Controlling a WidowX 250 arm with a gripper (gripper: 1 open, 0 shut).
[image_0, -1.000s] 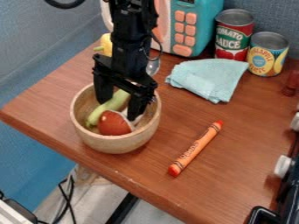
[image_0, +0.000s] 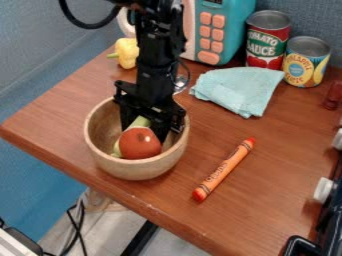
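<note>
My black gripper (image_0: 150, 118) reaches down into the wooden bowl (image_0: 103, 140) at the left-centre of the table. A red tomato-like fruit (image_0: 140, 144) lies in the bowl, with a pale green-yellow item (image_0: 120, 137) behind it, mostly hidden. The gripper's fingertips are down behind the fruit, and whether they hold anything cannot be seen.
An orange crayon (image_0: 223, 169) lies right of the bowl. A light blue cloth (image_0: 235, 88), two cans (image_0: 267, 42), a toy microwave (image_0: 214, 30) and a yellow object (image_0: 126, 52) stand at the back. A black device (image_0: 321, 230) lines the right edge.
My gripper has moved down and slightly in the bowl. The pale green item is now more hidden, and the red fruit has shifted slightly toward the right.
</note>
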